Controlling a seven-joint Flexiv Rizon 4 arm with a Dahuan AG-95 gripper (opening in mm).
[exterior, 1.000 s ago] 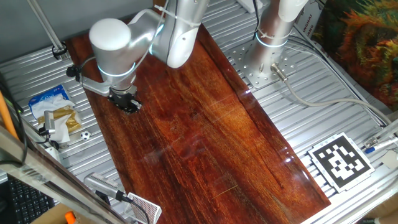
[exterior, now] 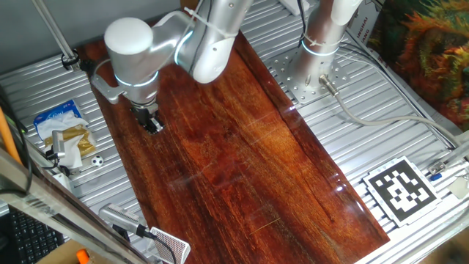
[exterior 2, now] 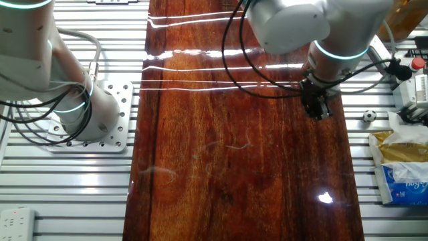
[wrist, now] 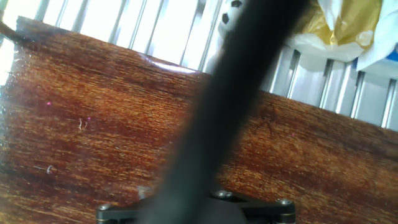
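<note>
Over the end of the dark wooden board point(exterior: 220, 161) hangs my gripper point(exterior: 155, 127), pointing down, with no object visible at its tips. Exterior view 2 has the gripper point(exterior 2: 321, 112) near the board's right side. At the bottom of the wrist view only the black upper parts of the gripper show, and a thick blurred black cable point(wrist: 217, 118) crosses in front of them. Its fingertips are hidden there, so their spacing cannot be made out. A small black-and-white ball point(exterior: 98, 160) lies off the board on the slatted metal table point(exterior: 110, 187).
Beside the ball lies a blue and gold tissue pack point(exterior: 69, 132). A metal camera mount point(exterior: 121, 216) and a white perforated box point(exterior: 172, 248) stand by the board's near left edge. A marker board point(exterior: 401, 191) lies at right. The wooden surface is clear.
The gripper and wrist have turned about the vertical, the side bracket swinging backward and left, with a slight shift left. The ball has moved slightly left.
</note>
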